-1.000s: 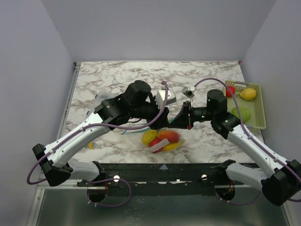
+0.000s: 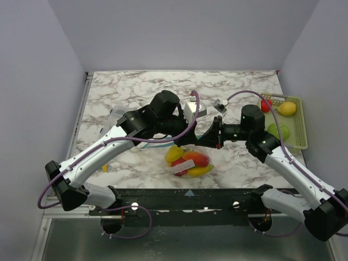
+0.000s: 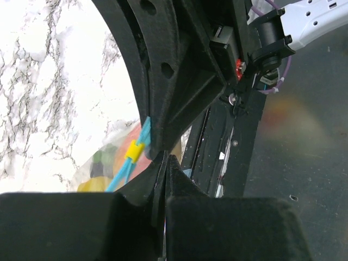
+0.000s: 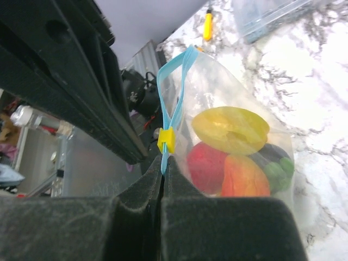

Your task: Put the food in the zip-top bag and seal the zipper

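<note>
The clear zip bag (image 4: 217, 89) holds a yellow fruit (image 4: 231, 130), a red one (image 4: 206, 166), an orange-red one (image 4: 244, 176) and a green piece (image 4: 279, 173). Its blue zipper strip (image 4: 185, 68) gapes on the far side of the yellow slider (image 4: 166, 140). My right gripper is shut on the strip's end, just below the slider. My left gripper is shut with nothing between its fingers; the slider (image 3: 134, 150) lies outside them, to their left in the left wrist view. From above, the arms cover the slider.
A green basket (image 2: 303, 130) at the right holds a red item (image 2: 266, 105), a yellow fruit (image 2: 286, 109) and a green one (image 2: 278, 131). A clear box (image 4: 266, 19) and a yellow-handled tool (image 4: 207, 26) lie on the marble table. Both grippers are very close together.
My left gripper just snapped shut next to the yellow slider without catching it.
</note>
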